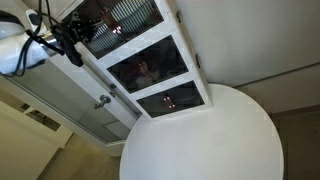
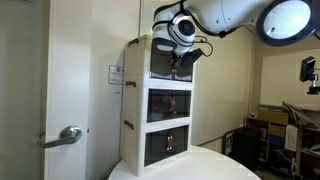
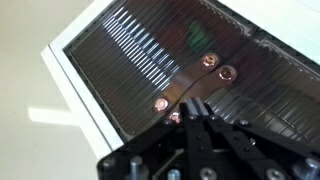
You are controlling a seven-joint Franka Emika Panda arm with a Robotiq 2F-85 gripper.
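A white cabinet (image 2: pixel 137 118) with three stacked compartments stands on a round white table (image 1: pixel 205 145). Each compartment has dark ribbed doors with brown strap handles. At the top compartment's doors (image 1: pixel 125 18), my gripper is shut, and nothing shows between its fingers. In the wrist view its tips lie beside or over the lower ends of two brown handles (image 3: pixel 189 77), which carry round metal studs. Whether they touch cannot be told. The middle doors (image 1: pixel 149 66) and bottom doors (image 1: pixel 171 99) look closed.
A grey door with a metal lever handle (image 2: pixel 70 134) is to the cabinet's left. The tabletop in front of the cabinet is bare. Shelves with boxes (image 2: pixel 272 122) stand at the far right, well apart from the arm.
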